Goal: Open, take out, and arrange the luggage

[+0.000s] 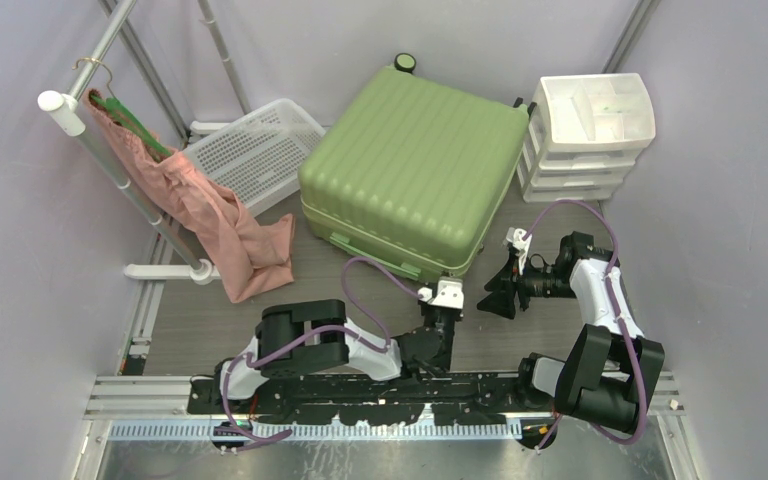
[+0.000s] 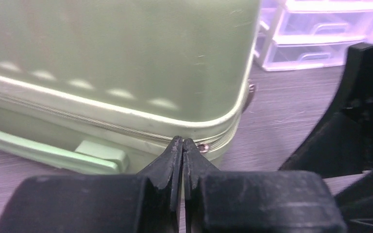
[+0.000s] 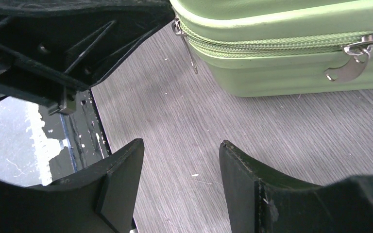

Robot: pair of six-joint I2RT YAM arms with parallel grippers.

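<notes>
The green suitcase (image 1: pixel 410 170) lies closed on the grey floor, its handle (image 2: pixel 48 150) on the front side. My left gripper is at the front right corner, its fingertips together at the zipper; a metal puller (image 2: pixel 202 146) shows just behind them, and whether they grip it is hard to see. My right gripper stands part open to the right of the suitcase, nothing between its fingers. Two zipper pullers, one (image 3: pixel 349 68) on the side and one (image 3: pixel 189 53) by the corner, show in the right wrist view.
A white drawer unit (image 1: pixel 585 140) stands back right, a white basket (image 1: pixel 250 150) behind left. Pink clothing (image 1: pixel 250 250) hangs from a rack (image 1: pixel 125 175) on the left. Bare floor (image 1: pixel 220 335) lies at front left.
</notes>
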